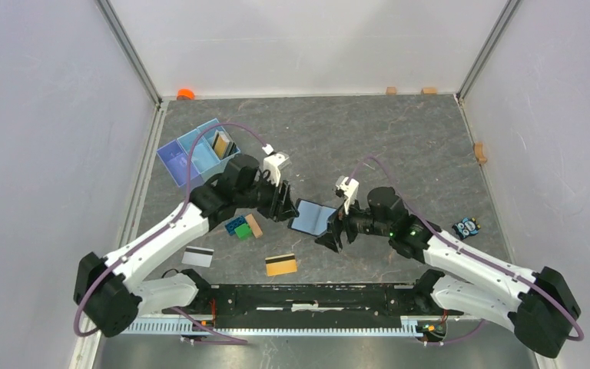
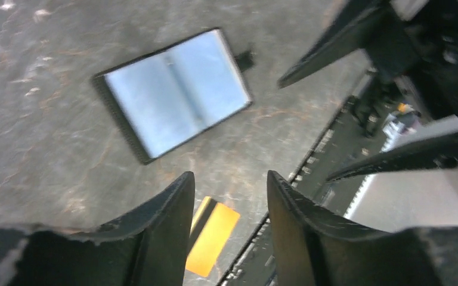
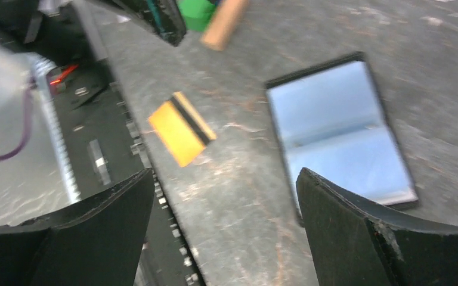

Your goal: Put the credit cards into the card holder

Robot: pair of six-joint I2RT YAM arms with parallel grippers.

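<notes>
The open card holder lies flat mid-table, with pale sleeves and a dark border, between both grippers. My left gripper stands at its left edge, fingers parted and empty; the left wrist view shows the gap. Just past the holder's front right corner hovers my right gripper, open and empty; its fingers frame bare table in the right wrist view. A gold card with a black stripe lies flat in front of the holder. A silver striped card rests further left.
At the back left, a blue divided box has cards in one compartment. Blue, green and wooden blocks sit left of the holder. A small blue figure lies far right. The table's back middle is clear.
</notes>
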